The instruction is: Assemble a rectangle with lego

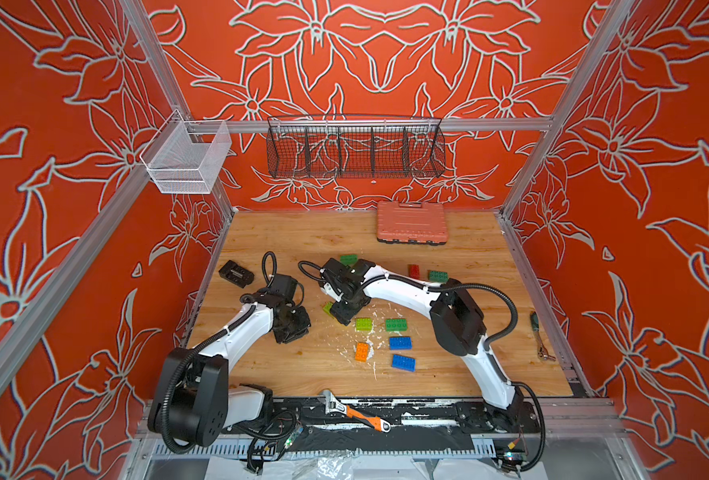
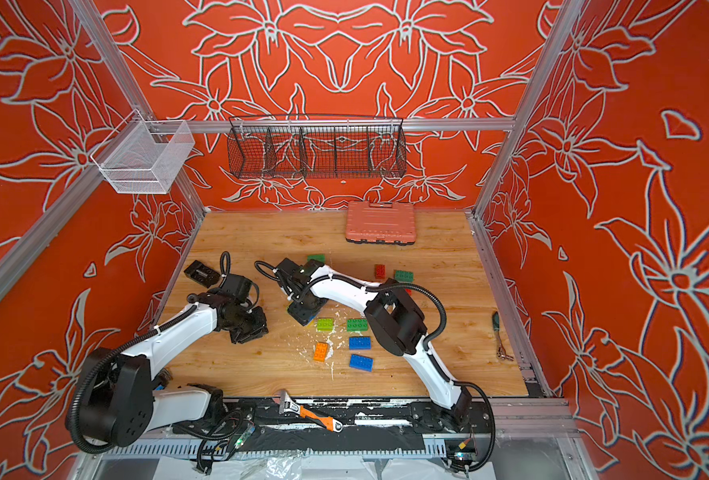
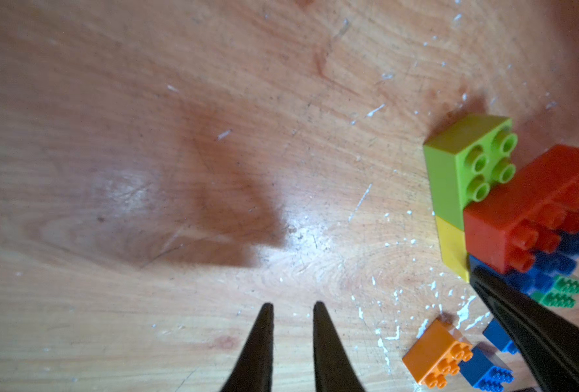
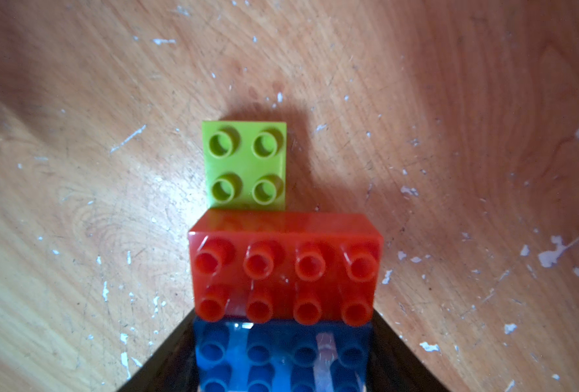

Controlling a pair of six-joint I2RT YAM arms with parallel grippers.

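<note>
In the left wrist view a lime brick and a yellow brick sit beside a red brick and a blue brick, pressed close together as one build. The right wrist view shows the red brick behind the blue brick, with the lime brick beyond. My right gripper is open, its fingers on both sides of the blue brick. To the left of the build my left gripper hangs over bare wood, partly open with nothing between its fingers.
Loose on the table near the build lie an orange brick, a small lime brick, a green brick and two blue bricks. Farther back are a red brick and a red case. Left of centre is clear.
</note>
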